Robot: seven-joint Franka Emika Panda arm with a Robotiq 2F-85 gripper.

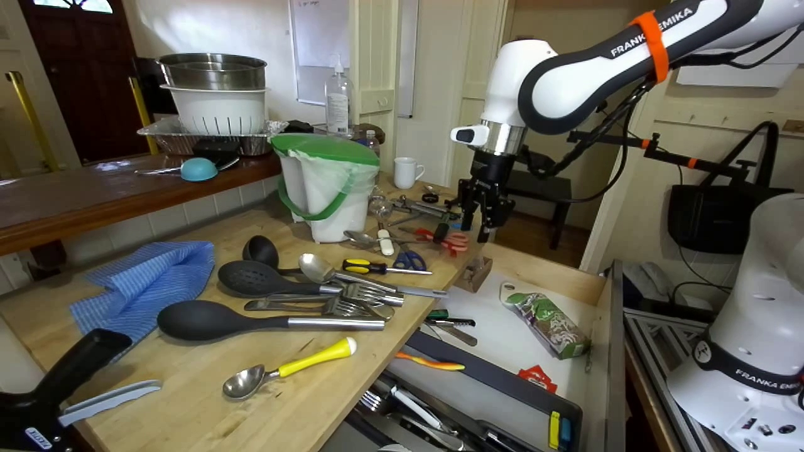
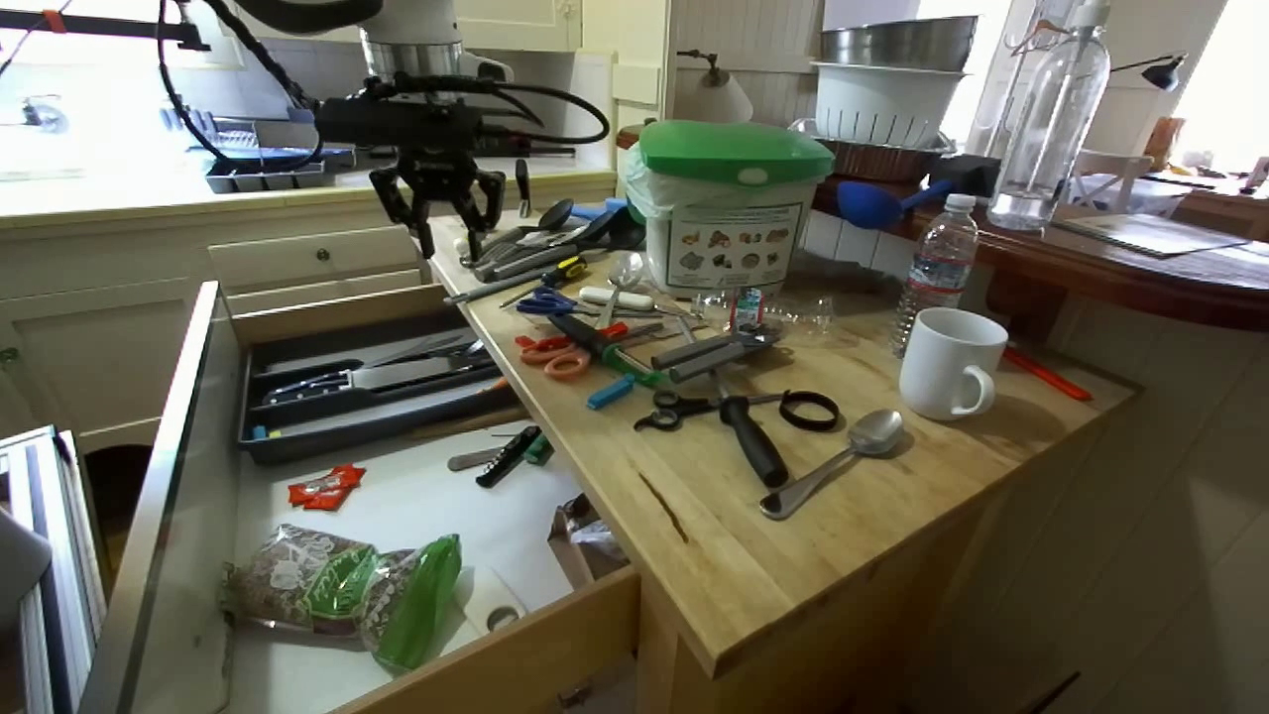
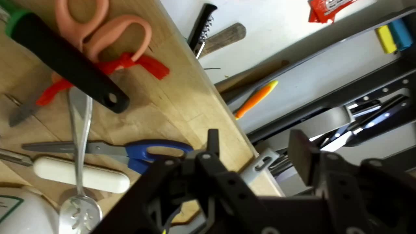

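High over the drawer's edge, my gripper [image 1: 475, 228] hangs with its fingers apart and nothing between them; exterior view 2 shows the same gripper [image 2: 451, 254] clear of the worktop. Down in the drawer lies an orange utensil [image 1: 429, 363], inside the dark cutlery tray. Its orange and yellow end [image 3: 257, 99] shows in the wrist view, above and beyond the gap between the fingers. Blue-handled scissors [image 3: 162, 150], coral-handled scissors [image 3: 80, 33] and a black-and-green handled tool [image 3: 66, 58] rest on the worktop to the left of the fingers.
The open drawer [image 1: 614, 331] holds a green and brown bag [image 1: 546, 324], red packets [image 1: 538, 378] and a corkscrew [image 3: 201, 27]. A white bin with a green lid [image 1: 328, 181] stands on the worktop. Spoons, forks and a yellow-handled scoop [image 1: 316, 357] crowd the worktop's front part.
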